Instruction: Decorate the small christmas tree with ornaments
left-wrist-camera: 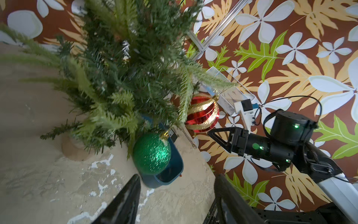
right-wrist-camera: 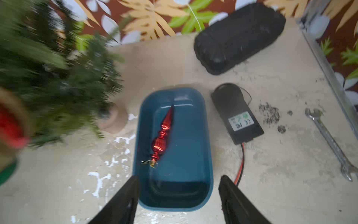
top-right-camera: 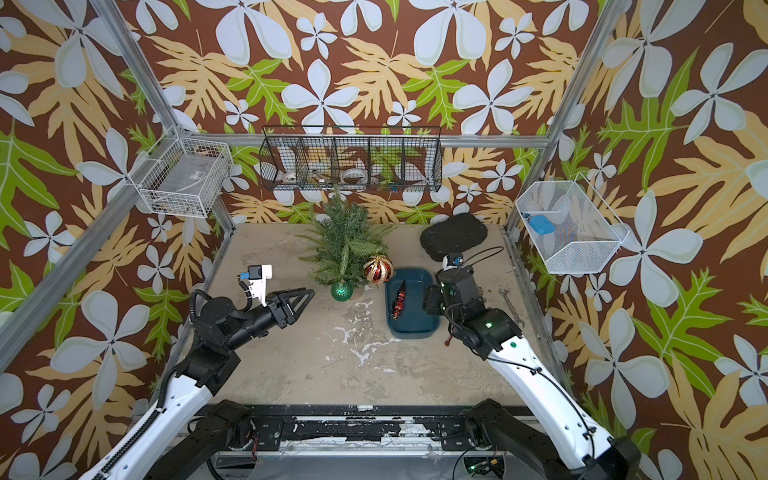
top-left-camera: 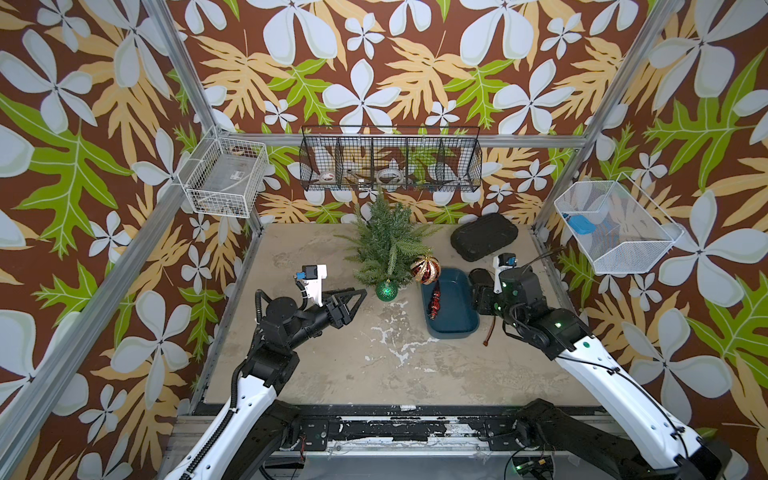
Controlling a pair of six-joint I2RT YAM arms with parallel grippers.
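The small green tree (top-left-camera: 388,236) stands at the back middle of the table. From its front hang a glittery green ball (left-wrist-camera: 152,153) and, to the right, a red and gold striped ball (left-wrist-camera: 203,112). A long red ornament (right-wrist-camera: 160,140) lies in the blue tray (right-wrist-camera: 182,186) beside the tree. My left gripper (top-left-camera: 361,305) is open and empty, left of the green ball and apart from it. Over the tray's right side my right gripper has its fingers apart, nothing between them; the tray and red ornament lie below its camera.
A black case (right-wrist-camera: 238,37), a black battery pack (right-wrist-camera: 236,113) with a cable, and a wrench (right-wrist-camera: 331,143) lie right of the tray. Wire baskets hang at the back and both sides. The front middle of the table is clear.
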